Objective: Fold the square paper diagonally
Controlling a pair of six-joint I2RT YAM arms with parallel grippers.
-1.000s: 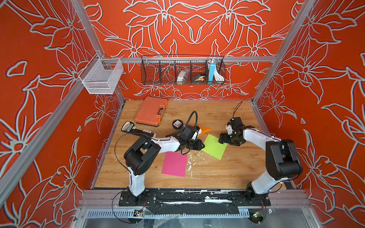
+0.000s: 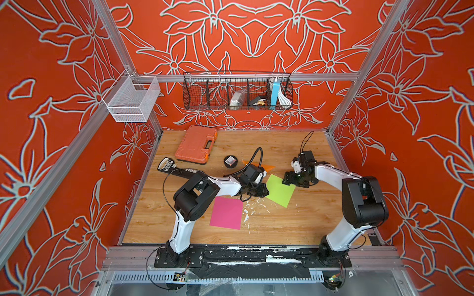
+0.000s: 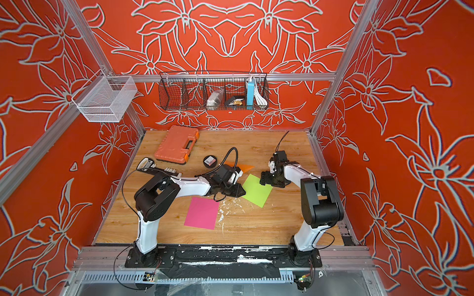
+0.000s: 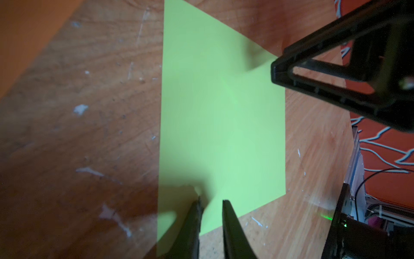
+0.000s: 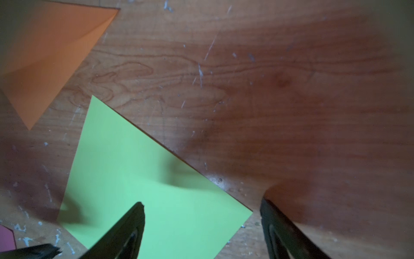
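A lime-green square of paper (image 2: 280, 192) lies flat and unfolded on the wooden table. My left gripper is low over its left corner, fingers part open with a narrow gap. Paper shows behind that gap; whether any sits between the tips I cannot tell. At the opposite side, my right gripper stands wide open around the paper's far right corner. One finger (image 5: 131, 226) is over the green sheet, the other (image 5: 280, 231) beyond its corner. The left corner is partly hidden by the left gripper in the top views.
An orange paper with a folded look (image 5: 64, 56) lies just behind the green sheet. A pink square (image 2: 226, 213) is at the front left. Further back are a round black container (image 2: 230, 161) and an orange case (image 2: 196, 144). Open table lies in front of the green paper.
My left gripper has shifted slightly right, further onto the green paper's left corner. The right arm has moved a little left. The paper has not visibly moved.
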